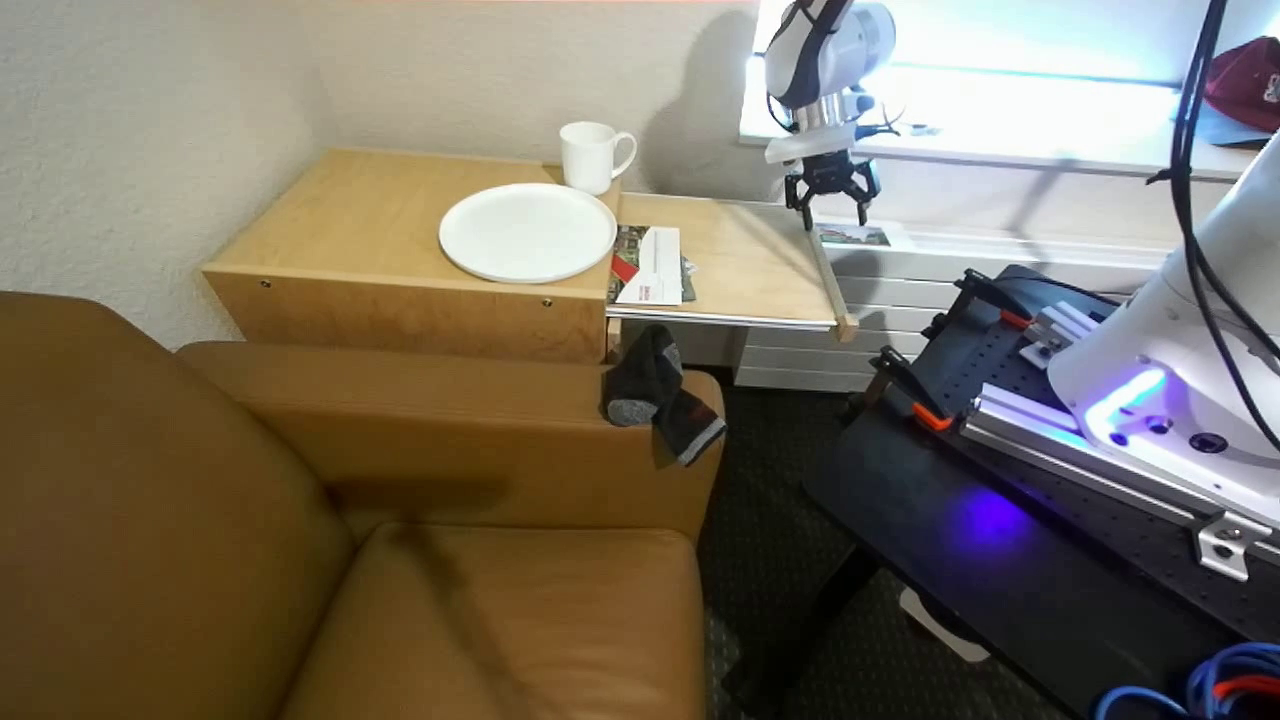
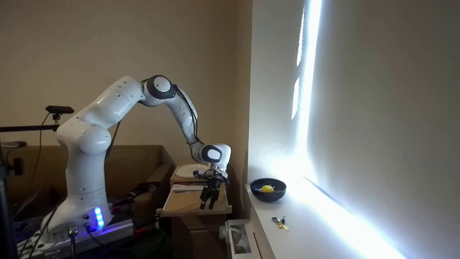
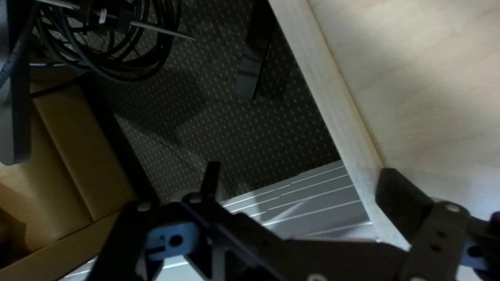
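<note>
A light wooden drawer (image 1: 750, 258) is pulled out from the wooden cabinet (image 1: 408, 318), its inside visible from above. Some printed leaflets (image 1: 657, 266) lie in it close to the cabinet. My gripper (image 1: 835, 220) points down at the drawer's front panel and stands open. In the wrist view one finger of the gripper is on the inner side of the drawer's front rim (image 3: 349, 117), close against it. The other finger is outside, over the floor, well apart from the wood. Nothing is gripped between them.
A white plate (image 1: 528, 234) and a white mug (image 1: 588, 158) stand on the cabinet. Dark socks (image 1: 660, 390) lie on the sofa arm (image 1: 480, 396). On the windowsill are a dark bowl (image 2: 268, 196) with a yellow object and some keys (image 2: 281, 222). A radiator (image 1: 798, 348) is beside the drawer.
</note>
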